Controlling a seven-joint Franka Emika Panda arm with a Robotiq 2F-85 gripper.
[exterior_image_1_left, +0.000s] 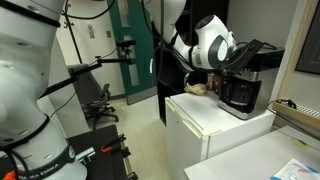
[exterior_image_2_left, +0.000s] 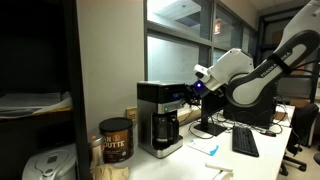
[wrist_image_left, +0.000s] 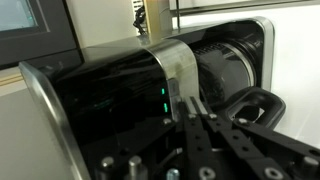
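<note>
A black coffee maker (exterior_image_2_left: 160, 96) with a silver panel stands on the counter, its carafe (exterior_image_2_left: 165, 127) in the lower bay. My gripper is shut, with nothing showing between its fingers. In the wrist view its tips are close to the machine's front panel (wrist_image_left: 176, 68), beside two green lights; I cannot tell whether they touch it. The carafe handle (wrist_image_left: 262, 104) shows to the right of the tips. From the second exterior view, the gripper (exterior_image_2_left: 186, 101) is at the upper front of the machine.
A dark coffee can (exterior_image_2_left: 116, 139) stands beside the machine, with a silver appliance (exterior_image_2_left: 50, 163) farther left. A keyboard (exterior_image_2_left: 244, 140) and papers (exterior_image_2_left: 204, 146) lie on the table. The white surface in front (exterior_image_1_left: 245, 158) is mostly clear.
</note>
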